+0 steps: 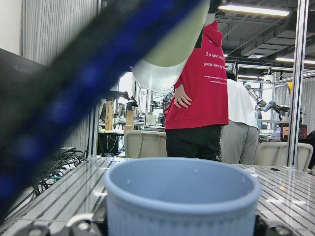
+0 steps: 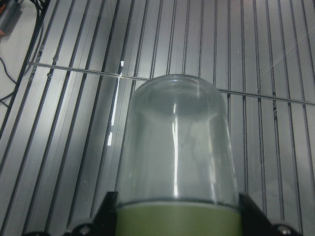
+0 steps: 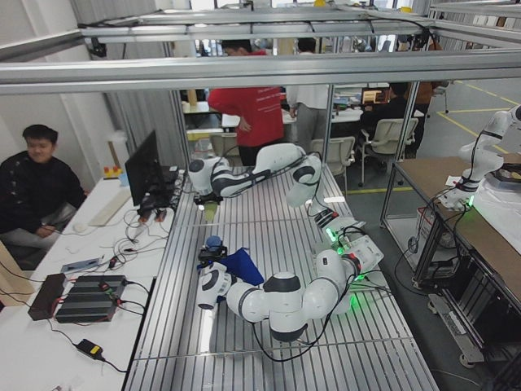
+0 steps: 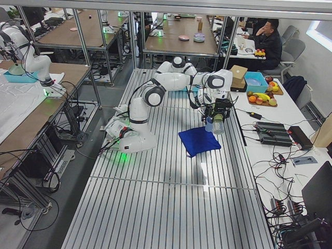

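Observation:
My left gripper point(image 3: 210, 254) is shut on a light blue ribbed cup point(image 1: 182, 211), held upright over the table near a dark blue cloth point(image 4: 199, 140). My right gripper point(image 3: 207, 200) is higher and farther back in the camera left view, shut on a clear container with a pale green top, whose clear end points down toward the slatted table in the right wrist view. Its fingertips are mostly hidden behind the container. A blurred dark shape fills the upper left of the left wrist view.
The slatted table point(image 4: 161, 212) is largely bare around the cloth. A white side desk point(image 3: 98, 350) with monitor point(image 3: 142, 171), cables and black boxes runs along one edge. Fruit trays point(image 4: 262, 102) and a blue bin sit on it. People stand behind the table.

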